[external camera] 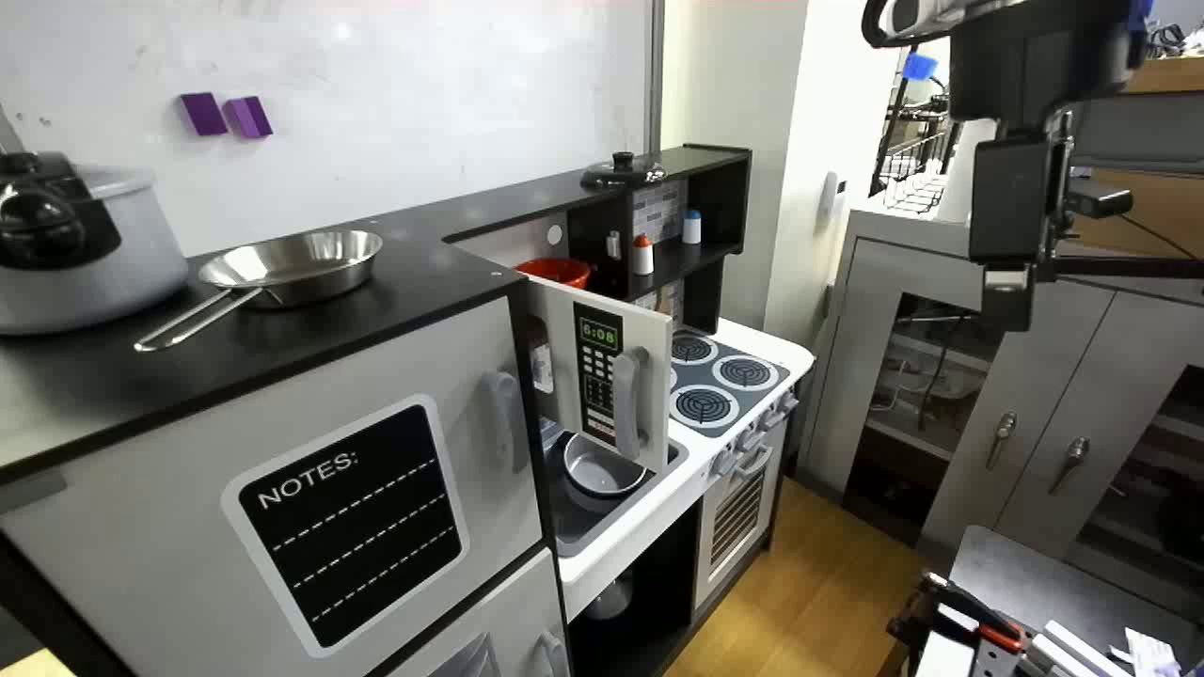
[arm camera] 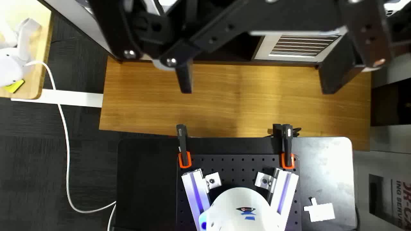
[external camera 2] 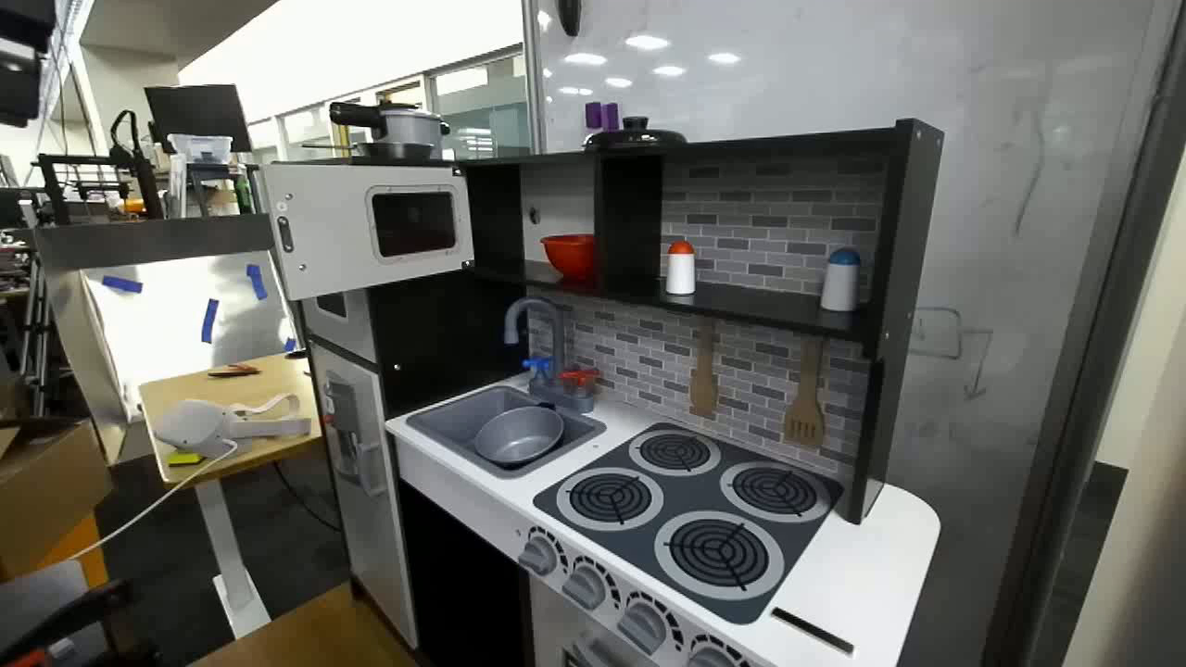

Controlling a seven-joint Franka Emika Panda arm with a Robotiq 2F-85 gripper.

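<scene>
High to the right in exterior view 1, clear of the toy kitchen, hangs my gripper. The wrist view shows its two fingers (arm camera: 185,79) spread wide, with the wooden floor visible between them. On the kitchen, the microwave door (external camera: 615,367) (external camera 2: 334,228) stands swung out. A grey pan (external camera 2: 519,434) (external camera: 605,466) rests in the sink (external camera 2: 445,421). The red bowl (external camera 2: 570,256) sits on the shelf, along with an orange-topped shaker (external camera 2: 680,270) and a blue-topped shaker (external camera 2: 841,280). The stove's burners (external camera 2: 720,550) are bare.
A steel frying pan (external camera: 295,267) and a pressure cooker (external camera: 113,243) stand on the cabinet top. The black lid (external camera 2: 635,134) lies on the upper shelf. Two wooden utensils (external camera 2: 803,411) hang behind the stove. Open floor (arm camera: 239,102) lies between the kitchen and the robot's base table (arm camera: 146,173).
</scene>
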